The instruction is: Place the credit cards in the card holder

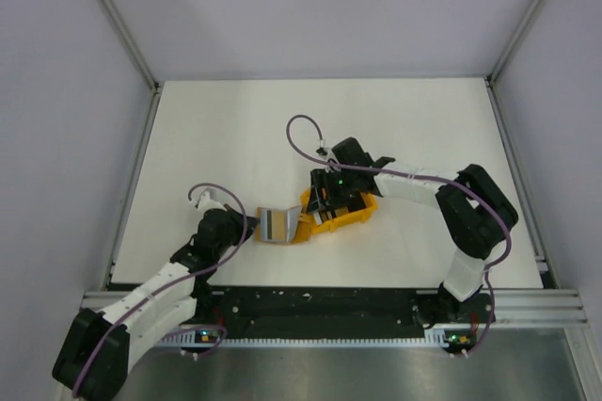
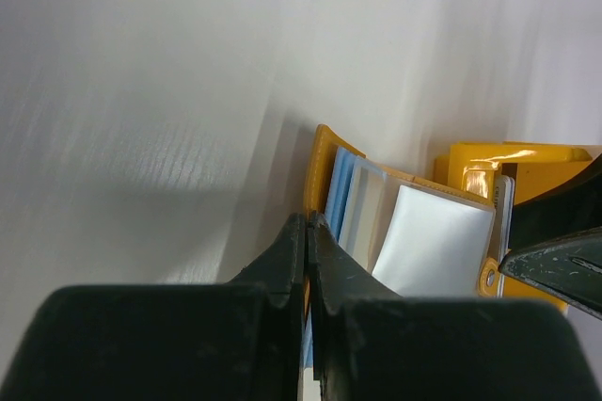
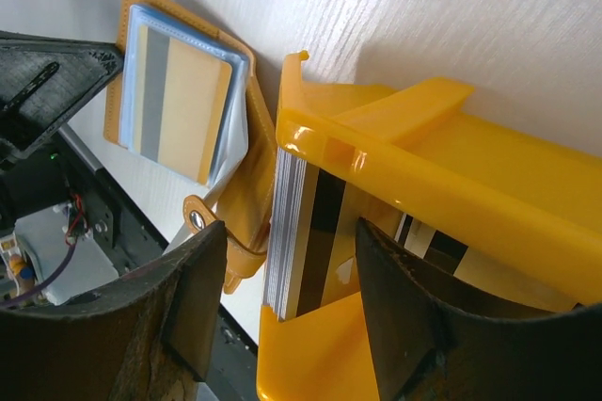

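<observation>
The brown card holder (image 1: 277, 226) lies open near the middle of the table, with a beige, grey-striped card (image 3: 181, 104) showing in its blue-edged clear sleeves. At its left edge, my left gripper is shut on the thin brown border. Just to the right, a yellow tray (image 3: 376, 152) holds a row of upright credit cards (image 3: 306, 236). My right gripper stands open over the tray's near-left end, one finger (image 3: 209, 274) outside by the holder's flap and the other inside behind the front cards. Those cards stand between the fingers, ungripped as far as shows.
The holder's snap strap (image 3: 196, 219) sticks up beside the tray, close to the outer right finger. Behind both objects, the white table (image 1: 235, 128) is bare. A dark strip (image 1: 315, 312) runs along its front edge.
</observation>
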